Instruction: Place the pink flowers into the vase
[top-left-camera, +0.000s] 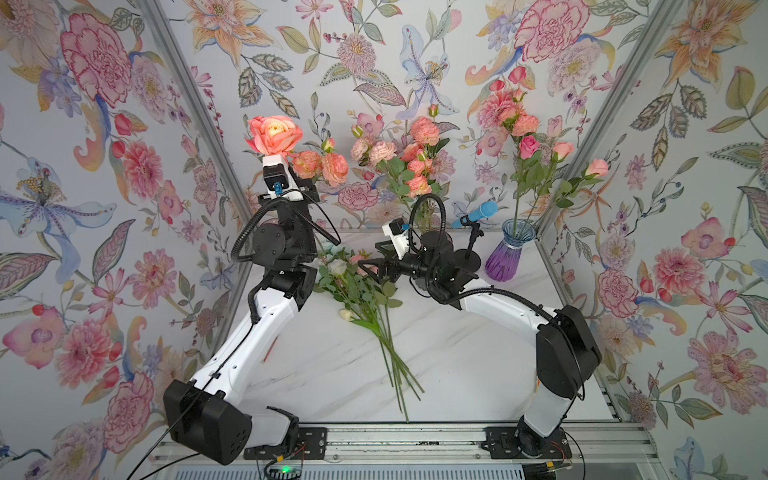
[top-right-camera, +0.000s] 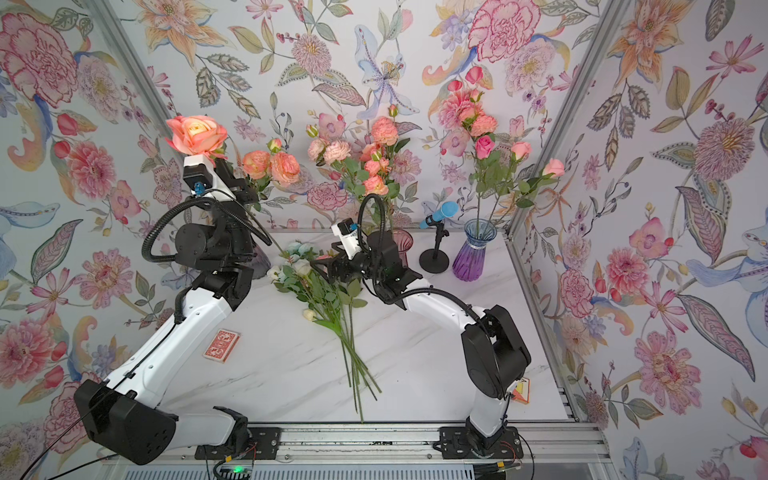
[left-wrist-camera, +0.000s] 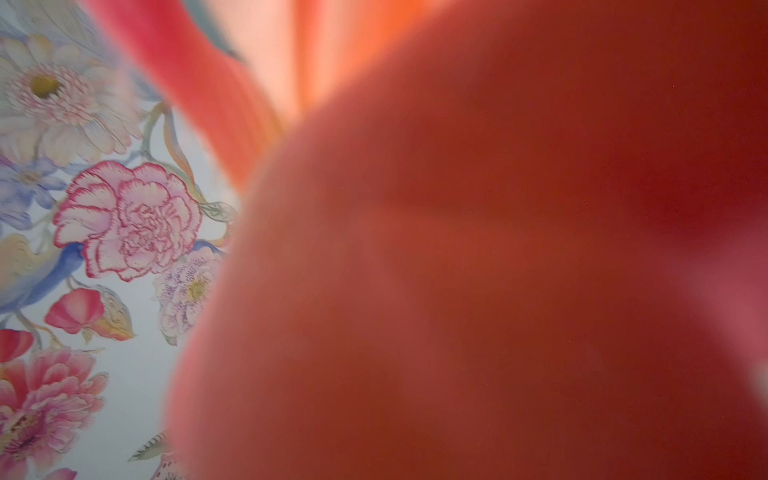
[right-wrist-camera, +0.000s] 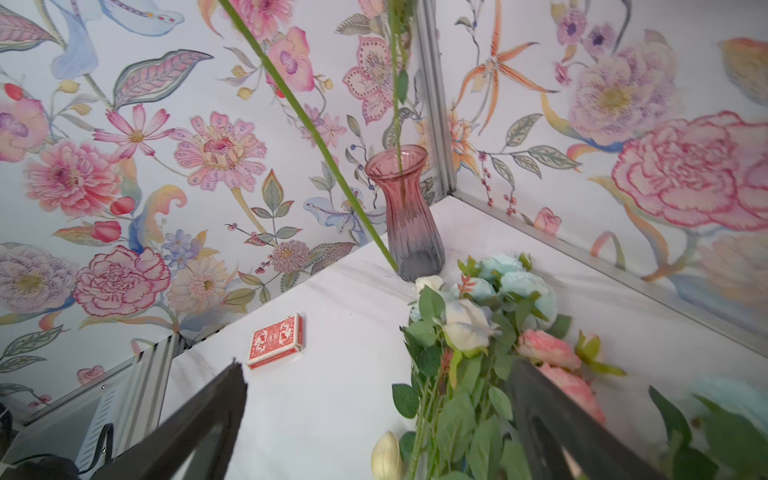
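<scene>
A large coral-pink rose (top-right-camera: 196, 134) is up high at the left, its long green stem (right-wrist-camera: 320, 144) slanting down in the right wrist view. My left gripper (top-right-camera: 240, 182) is shut on that rose; its fingers are hidden, and blurred petals (left-wrist-camera: 480, 280) fill most of the left wrist view. Behind the left arm stands a pink-to-grey vase (right-wrist-camera: 412, 216) with a stem inside; the held stem's lower end appears in front of it, outside its mouth. Pink flowers (right-wrist-camera: 560, 376) lie among the pile on the table. Over this pile, my right gripper is open and empty.
White and pale-blue flowers (right-wrist-camera: 472, 324) with several stems cover the table's middle. A pink vase (top-right-camera: 402, 244) and a purple vase (top-right-camera: 469, 260) hold flowers at the back, with a blue-topped stand (top-right-camera: 434, 260) between. A red card box (top-right-camera: 221, 345) lies front left.
</scene>
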